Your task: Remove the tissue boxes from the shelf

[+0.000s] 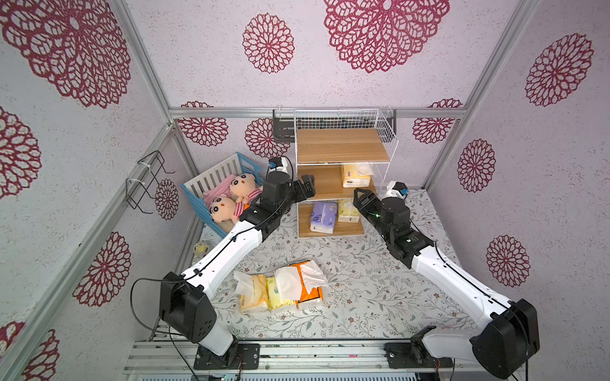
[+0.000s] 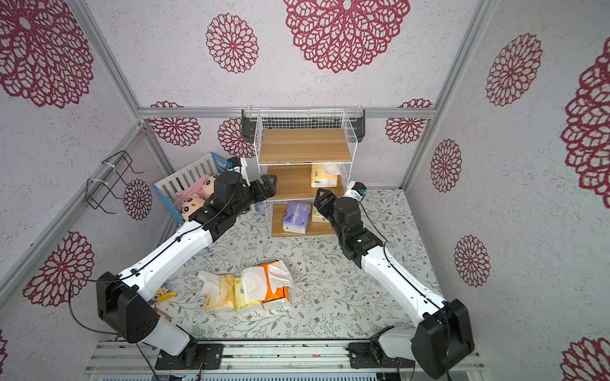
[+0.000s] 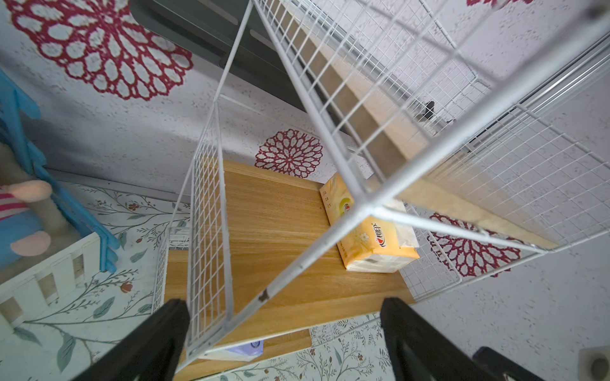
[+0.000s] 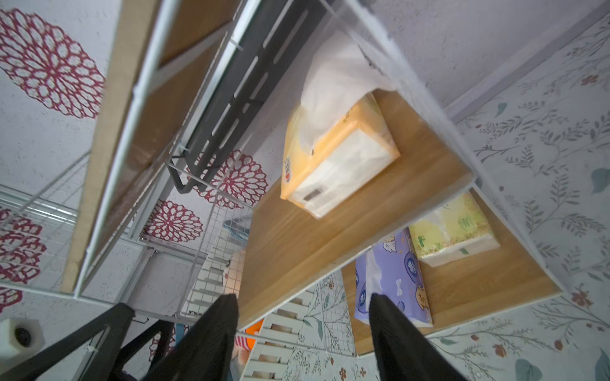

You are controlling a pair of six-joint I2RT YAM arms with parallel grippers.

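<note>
On the middle board of the shelf (image 1: 343,147), toward its right end, stands an orange-yellow tissue box (image 4: 346,166) with tissue sticking out of its top. Below it, the bottom board carries a purple tissue pack (image 1: 323,216) and a pale yellow tissue box (image 4: 454,230). Three tissue packs lie on the floor in front: a light orange one (image 1: 254,295), a yellow one (image 1: 274,298) and a bright orange one (image 1: 311,293). My left gripper (image 1: 307,188) is open at the shelf's left front side. Open and empty, my right gripper (image 1: 364,200) faces the shelf's right front.
White wire sides (image 3: 209,254) and posts frame the shelf close to my left gripper. A blue and white crib (image 1: 203,184) with dolls stands left of the shelf. The patterned floor (image 1: 368,292) is clear at front right.
</note>
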